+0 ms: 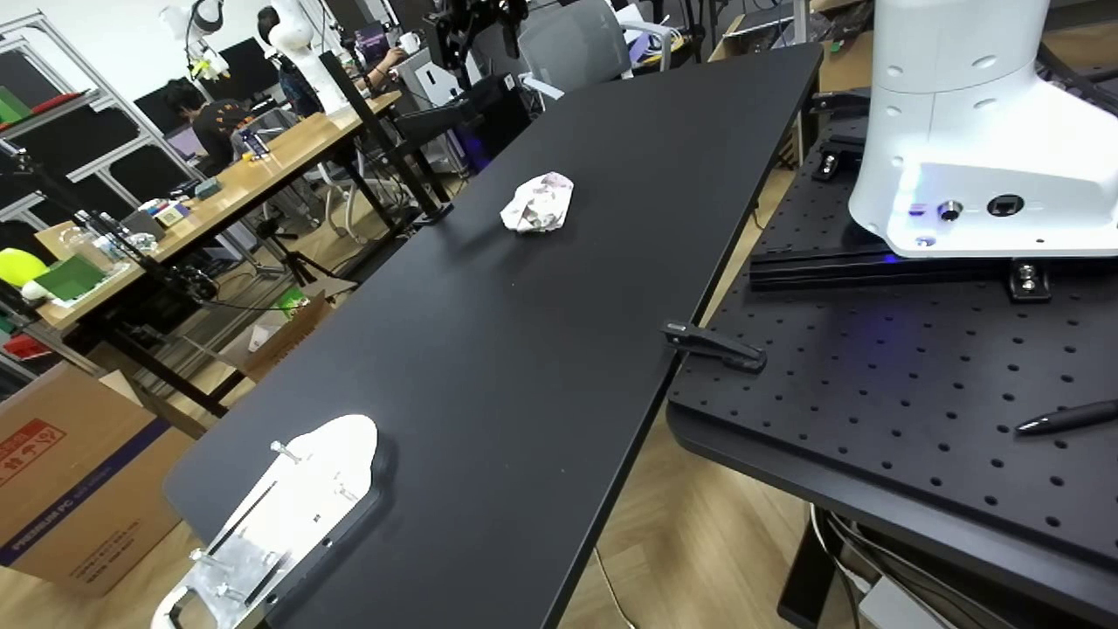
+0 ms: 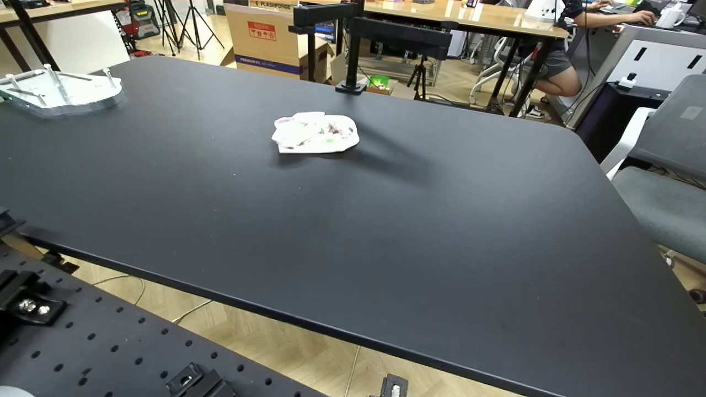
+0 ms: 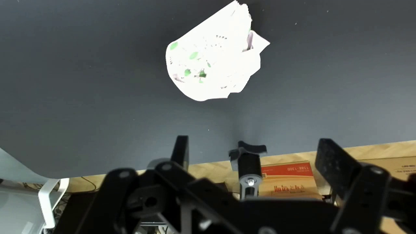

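Observation:
A crumpled white paper (image 1: 540,203) with small green and pinkish prints lies on the black table (image 1: 472,346). In exterior view 2 the same paper (image 2: 315,133) looks low and irregular, near the far edge. From the wrist, the paper (image 3: 212,58) fills the upper middle, apart from my fingers. My gripper is open, its two fingers wide apart and nothing held between them. Exterior view 1 shows part of the dark gripper (image 1: 477,31) at the top edge, above and beyond the paper.
A white plate-like fixture with upright pegs (image 1: 288,508) occupies one table end. A black post (image 2: 354,53) is clamped at the far edge, close to the paper. A grey chair (image 2: 675,159) stands beside the other end. Most of the tabletop is bare.

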